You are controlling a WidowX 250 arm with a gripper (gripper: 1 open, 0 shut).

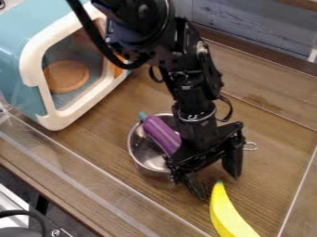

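My black gripper (213,174) hangs low over the right side of a steel pot (145,151), just above and left of a yellow banana (231,215). Its fingers appear spread apart, with nothing visible between them, though the pot's edge behind them is partly hidden. A purple eggplant (162,135) with a blue-green tip lies slanted in the pot.
A teal and white toy oven (52,111) with a round tan piece (65,76) inside stands at the upper left. The wooden counter (272,120) is clear on the right. Its edge and a dark cable are at the lower left.
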